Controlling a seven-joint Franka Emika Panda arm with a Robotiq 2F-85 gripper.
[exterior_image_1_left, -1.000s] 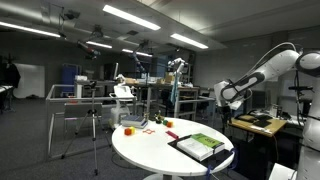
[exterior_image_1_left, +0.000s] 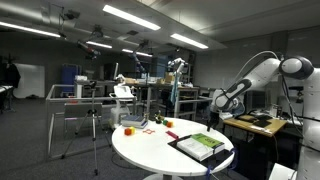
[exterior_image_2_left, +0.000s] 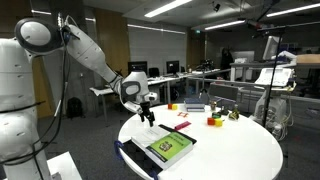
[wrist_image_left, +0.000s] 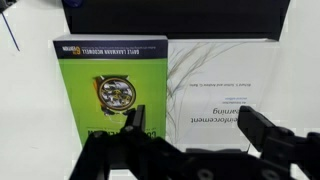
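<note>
Above the books my gripper hangs open, its two dark fingers wide apart with nothing between them. Below it in the wrist view lie a green book (wrist_image_left: 110, 85) with a reel picture on its cover and a white book (wrist_image_left: 215, 90), side by side and touching. From the second exterior view, the green book (exterior_image_2_left: 168, 146) and the white book (exterior_image_2_left: 147, 137) rest near the table's front. The gripper (exterior_image_2_left: 147, 101) is well above them there, clear of both.
By the books, a dark object (wrist_image_left: 190, 15) runs along one side. On the white round table (exterior_image_2_left: 240, 150) stand a red item (exterior_image_2_left: 182, 126), yellow and red blocks (exterior_image_2_left: 214, 122) and other small things towards the back. The table's right part is bare.
My arm has reached out over the table, and the gripper has come lower and further left in the first exterior view. The books and other table items have not moved.
</note>
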